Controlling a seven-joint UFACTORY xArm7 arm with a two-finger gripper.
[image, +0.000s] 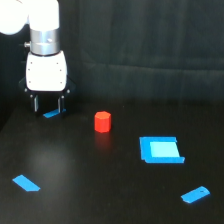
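Near the middle of the dark table stands a small red block (102, 122), with nothing touching it. My gripper (47, 105) hangs at the upper left, its dark fingers spread apart. I see nothing held between them. The red block lies to the right of the gripper and a little lower in the view, with a clear gap between the two.
A blue-bordered square (146, 153) with a pale centre lies at the right. Blue strips mark the table at lower left (26, 184), lower right (195, 195) and behind the gripper. Otherwise the table is clear; a dark curtain (140, 50) hangs behind.
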